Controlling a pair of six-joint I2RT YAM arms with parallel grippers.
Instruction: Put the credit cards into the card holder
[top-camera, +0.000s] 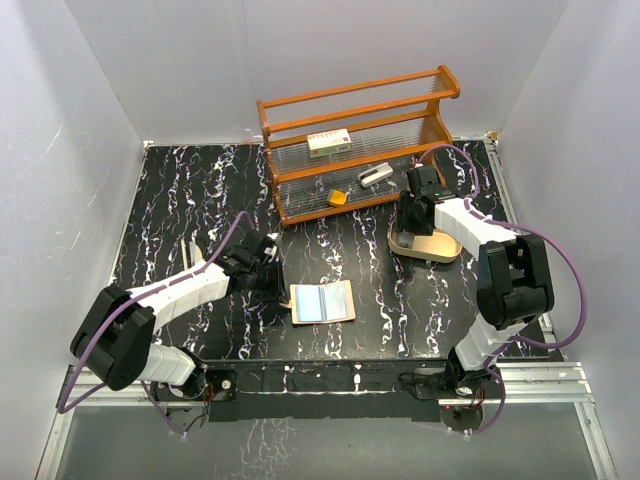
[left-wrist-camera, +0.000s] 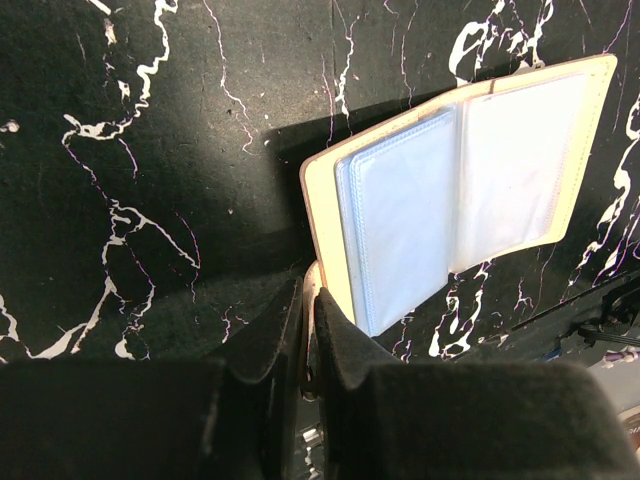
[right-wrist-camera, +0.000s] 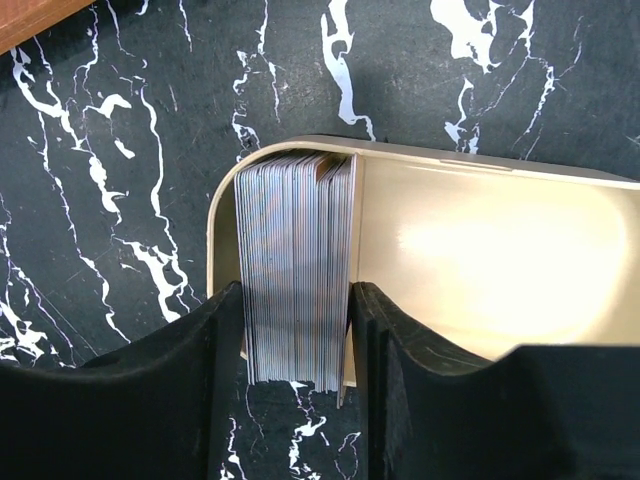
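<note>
An open card holder (top-camera: 335, 300) with blue and clear sleeves lies at the front middle, seen close in the left wrist view (left-wrist-camera: 400, 220). My left gripper (top-camera: 282, 298) is shut on its tan edge at the left. At the right, a stack of cards (right-wrist-camera: 290, 260) stands at the left end of a beige tray (right-wrist-camera: 490, 260). My right gripper is around the stack, fingers at either side; whether they press on it I cannot tell.
A wooden rack (top-camera: 355, 85) with a box (top-camera: 329, 142), a yellow item (top-camera: 337, 197) and a white item stands behind. The table's middle is clear.
</note>
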